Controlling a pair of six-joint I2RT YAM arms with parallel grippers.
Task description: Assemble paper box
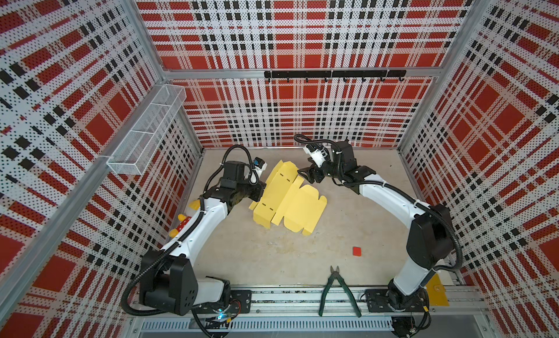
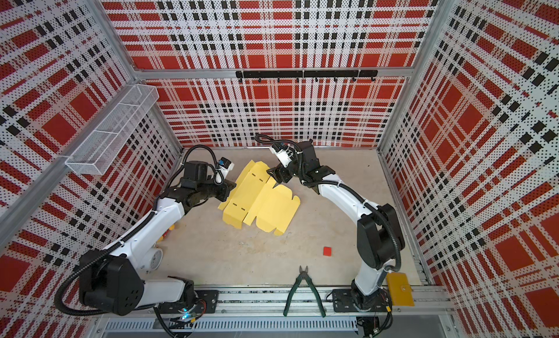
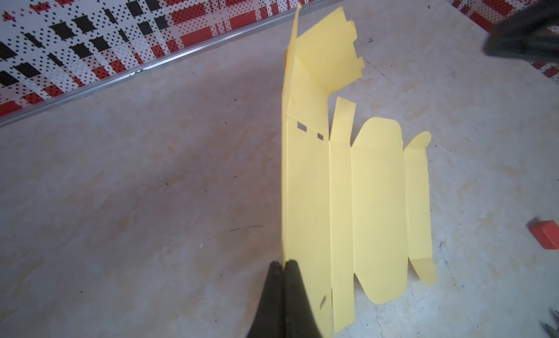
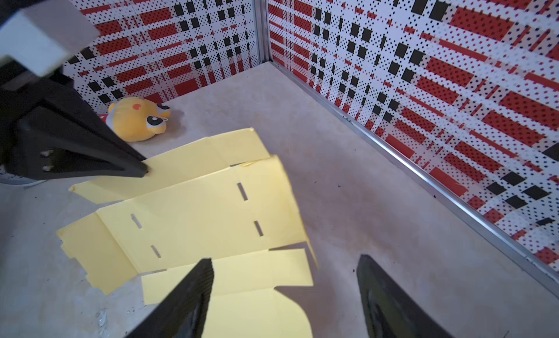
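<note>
The yellow paper box point(image 1: 276, 192) is a creased blank with folded-up flaps, tilted across the middle of the table. In the left wrist view, my left gripper is shut on the thin edge of its raised left side wall point(image 3: 284, 180). The flat lid section point(image 3: 378, 209) spreads out to the right, with several tabs. Beyond its top end, a flap point(image 3: 326, 46) stands angled up. My right gripper is open with nothing between its fingers, close to the blank's far end, where the slotted end panel point(image 4: 270, 204) stands ahead of it.
A yellow plush toy point(image 4: 135, 117) lies at the left behind my left arm. A small red block point(image 1: 357, 251) sits front right, and green-handled pliers point(image 1: 336, 288) lie at the front edge. Free table surrounds the blank at front and right.
</note>
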